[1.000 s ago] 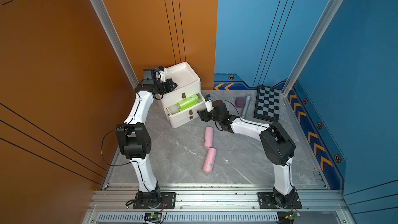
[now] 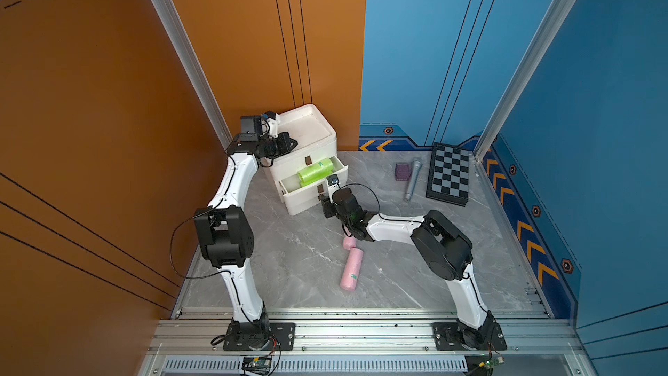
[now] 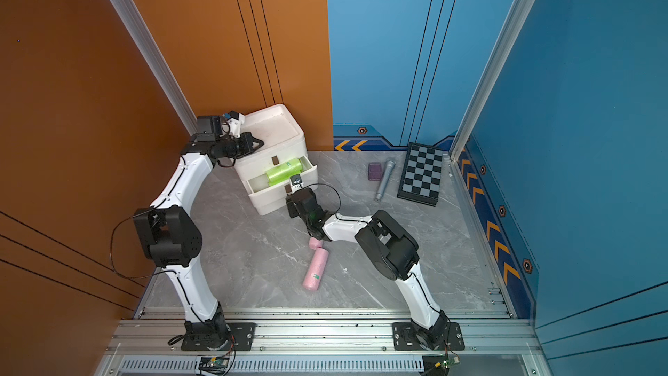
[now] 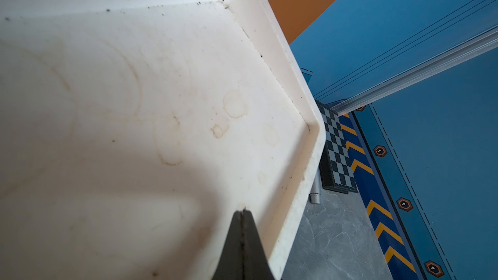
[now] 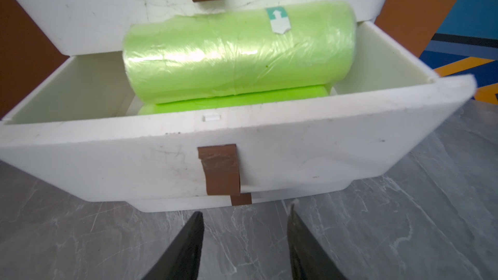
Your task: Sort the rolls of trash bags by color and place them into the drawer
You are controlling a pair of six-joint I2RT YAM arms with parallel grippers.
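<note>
The white drawer unit [image 2: 299,149] has a lower drawer [image 5: 321,140] pulled out, holding green rolls [image 5: 238,54] stacked one on another. A brown tab handle [image 5: 220,168] is on its front. My right gripper faces this front, open, with empty space between its fingertips below the handle. My left gripper is shut over the stained top tray of the unit, nothing visible between its fingers. Two pink rolls lie on the table in front: one [image 2: 351,268] in full view, the other [image 2: 348,242] partly hidden by my right arm.
A checkered board [image 2: 447,174], a grey cylinder [image 2: 412,181] and a purple block [image 2: 402,172] lie at the back right. The right side and front left of the grey table [image 2: 285,264] have free room.
My right gripper has moved left and toward the front, to before the drawer front, now partly covering the nearer-drawer pink roll. The left arm looks unmoved.
</note>
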